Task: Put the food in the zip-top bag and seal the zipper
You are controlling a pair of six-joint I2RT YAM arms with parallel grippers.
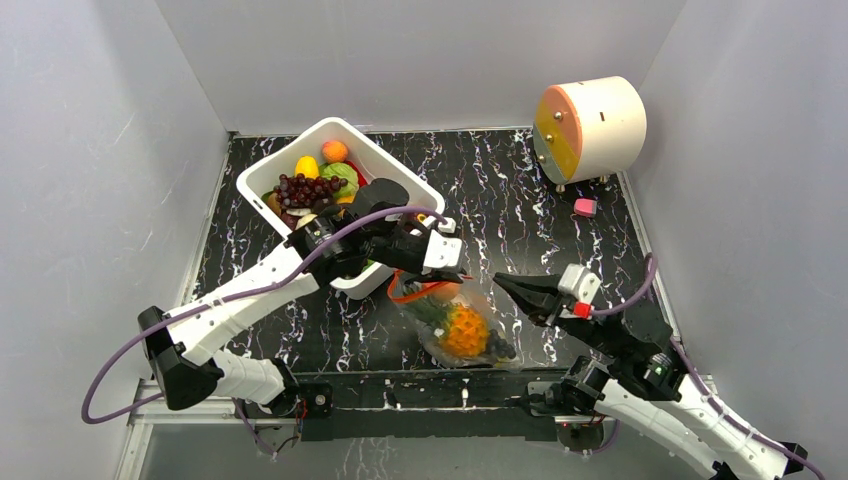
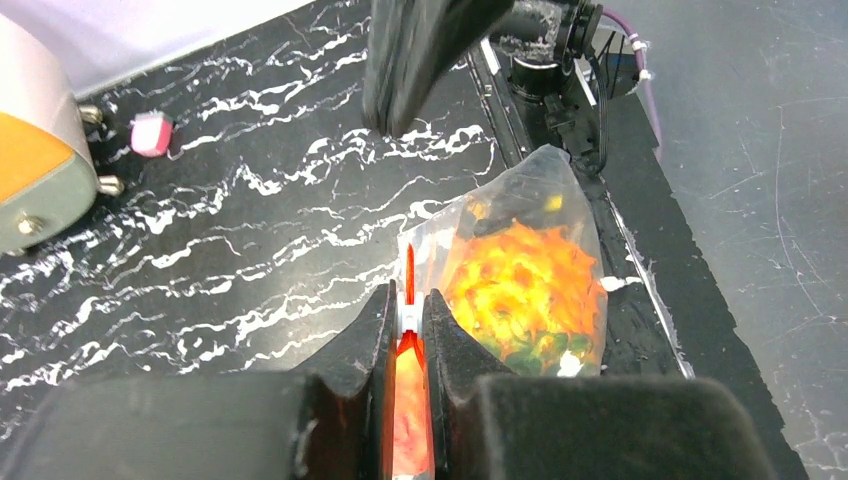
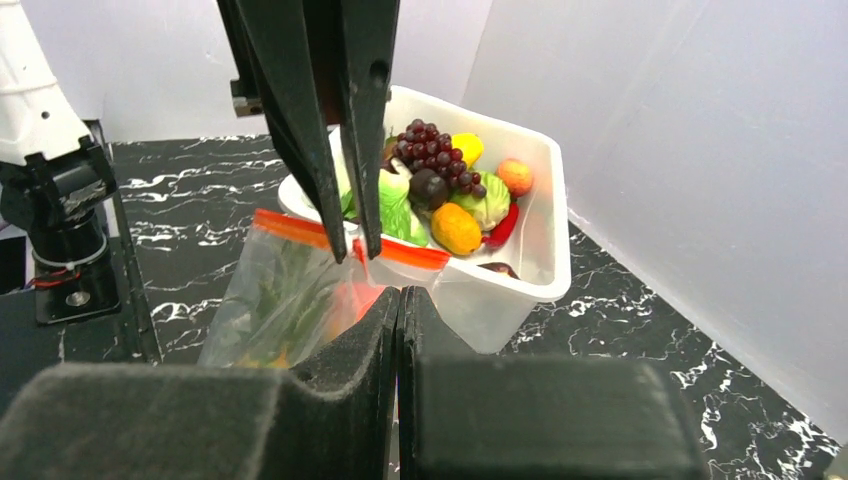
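Observation:
The clear zip bag (image 1: pixel 484 318) hangs from my left gripper (image 1: pixel 462 278), an orange pineapple (image 1: pixel 465 332) and other food inside. In the left wrist view, my left fingers (image 2: pixel 375 350) are shut on the small white slider (image 2: pixel 410 318) of the bag's orange-red zipper band. The right wrist view shows that band (image 3: pixel 415 256) running out on both sides of the slider (image 3: pixel 357 246). My right gripper (image 1: pixel 499 278) is shut, apart from the bag and to its right; nothing shows between its fingers. Whether the zipper is closed along its length cannot be told.
A white bin (image 1: pixel 268 222) full of toy fruit and vegetables stands behind the left arm. At the back right are a cream drum-shaped cabinet (image 1: pixel 610 120) and a small pink block (image 1: pixel 585 207). Marble-patterned table (image 1: pixel 510 215) lies bare between bin and cabinet.

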